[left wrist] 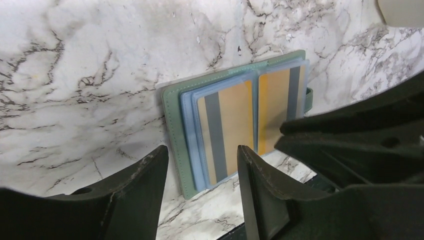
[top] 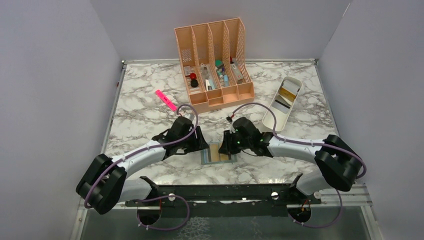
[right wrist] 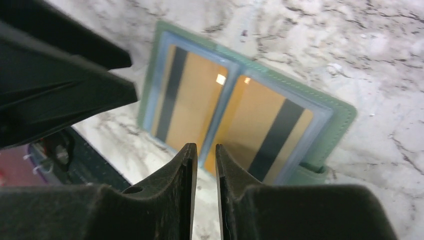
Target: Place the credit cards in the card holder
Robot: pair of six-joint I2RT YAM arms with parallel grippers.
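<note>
The green card holder [top: 205, 162] lies open and flat on the marble table, near the front. In the left wrist view, a tan card with a dark stripe [left wrist: 235, 127] sits under the clear sleeve of one half, and a similar card [left wrist: 270, 120] is in the other half. My left gripper stands open at the holder's left side, with nothing between its fingers. Above the other half, my right gripper is narrowly open; its gap looks empty. Whether any fingertip touches the holder, I cannot tell.
A white bin [top: 270, 123] at the right contains a yellow card [top: 287, 94] and a dark-striped card. At the back stands a peach organizer [top: 216, 103] filled with small items. The pink stick [top: 165, 100] lies left of it. Free table surrounds the holder.
</note>
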